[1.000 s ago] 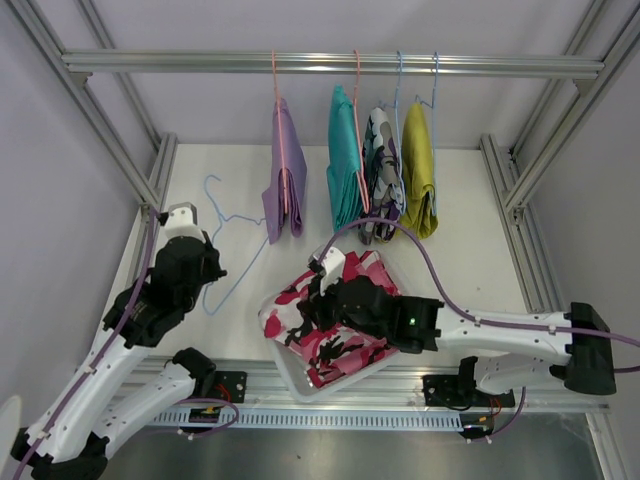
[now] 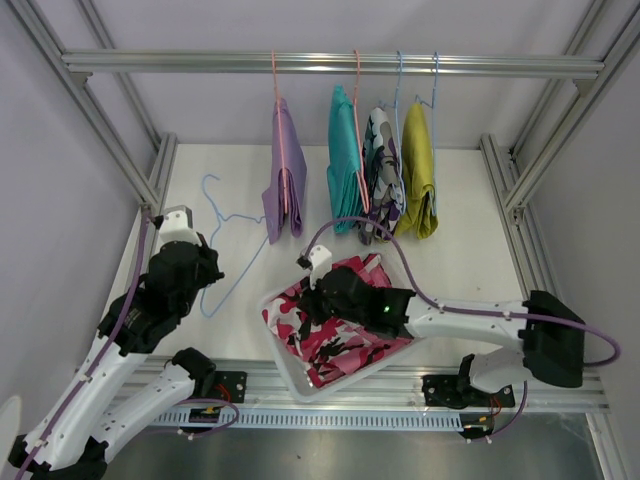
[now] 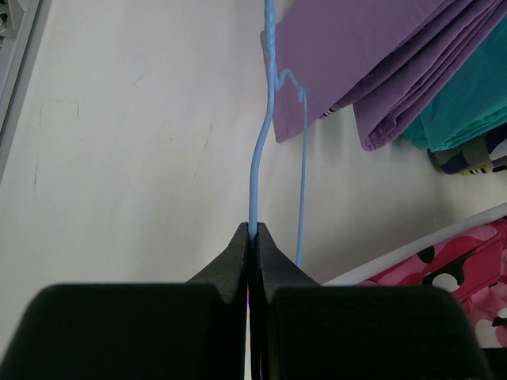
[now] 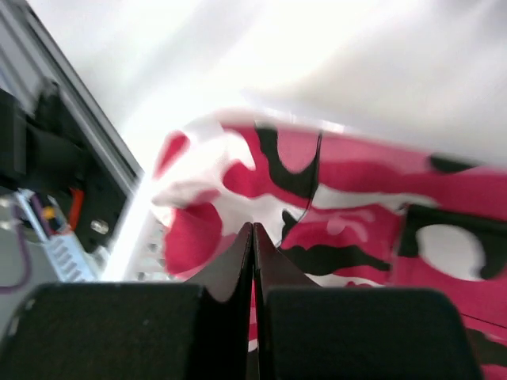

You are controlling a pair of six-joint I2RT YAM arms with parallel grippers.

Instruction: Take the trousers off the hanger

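Note:
Pink, white and black camouflage trousers lie crumpled in a white bin, filling much of the right wrist view. My right gripper is shut just over them, with no cloth clearly between its fingers. A blue wire hanger, free of clothing, is at my left gripper, which is shut with the wire running into its fingertips in the left wrist view; in the top view the hanger hangs or lies over the left of the white surface, which I cannot tell apart.
Purple, teal, camouflage and yellow garments hang on hangers from the metal rail at the back. White board is clear at the right; frame posts border both sides.
My right gripper has shifted slightly left and down over the bin, its arm's elbow moving left. The left arm and hanger have moved very slightly.

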